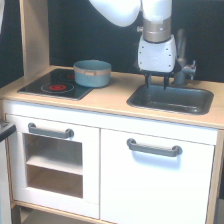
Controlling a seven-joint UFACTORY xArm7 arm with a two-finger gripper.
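Observation:
My gripper (157, 80) hangs downward from the white arm over the back part of the dark sink (172, 99). Its two dark fingers look spread apart, and I can make out nothing between them. A blue-grey pot (92, 73) stands on the counter left of the gripper, well clear of it, at the right edge of the black cooktop (55, 84).
The faucet (184, 68) rises behind the sink, close to the right of my gripper. Below the wooden counter (112, 100) are a window-fronted oven door (57, 165) and a white cabinet door (150, 185) with a grey handle, both shut.

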